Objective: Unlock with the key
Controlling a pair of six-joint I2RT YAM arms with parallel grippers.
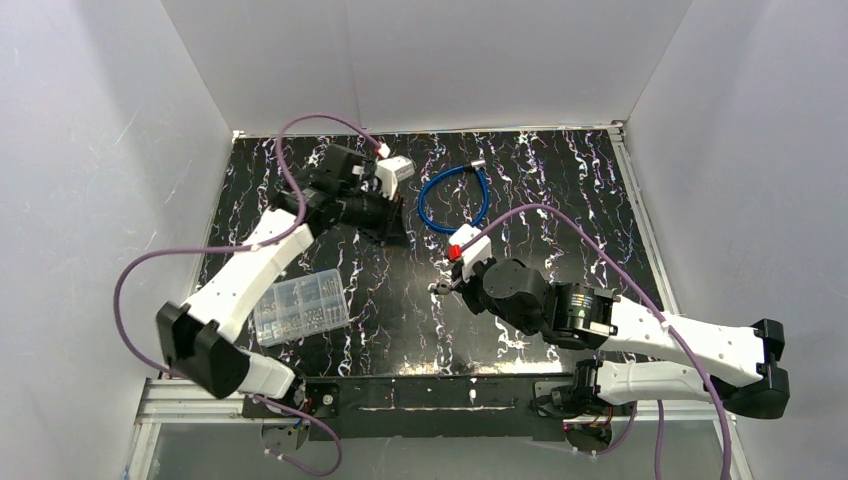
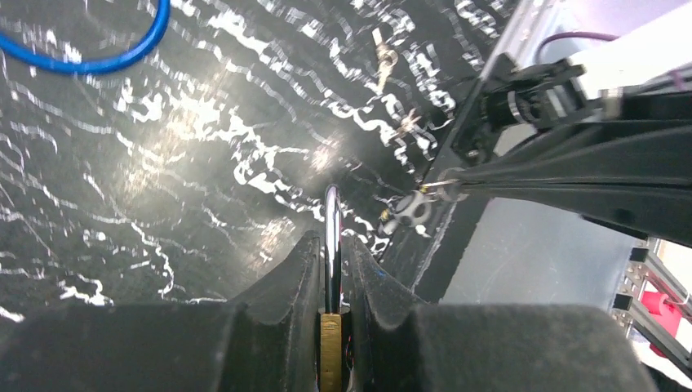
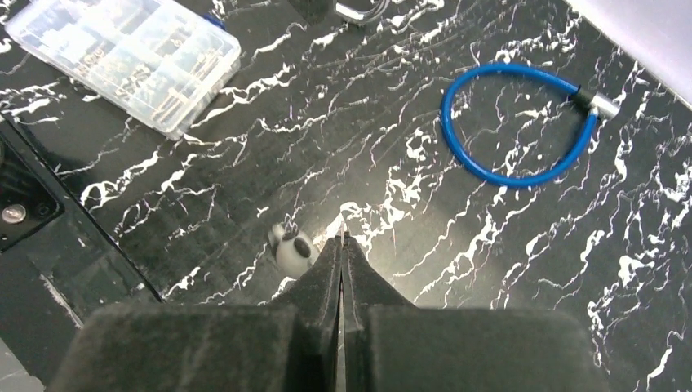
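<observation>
A padlock with a brass body (image 2: 330,351) and a shiny steel shackle (image 2: 333,245) sits between the fingers of my left gripper (image 1: 396,240), which is shut on it. In the right wrist view the same shackle (image 3: 365,11) shows at the top edge. My right gripper is shut, its fingertips close together on something thin. At its tip, the left wrist view shows a ring with a brass piece (image 2: 441,184) and a grey key head (image 2: 412,210). That key head (image 1: 440,288) hangs clear of the padlock. Whether the lock is open cannot be told.
A blue hose or cable loop (image 1: 424,208) lies at the back middle. The clear compartment box (image 1: 302,305) is at the front left. Small blurred shapes (image 2: 384,61) on the glossy tabletop may be reflections. The table's right side is clear.
</observation>
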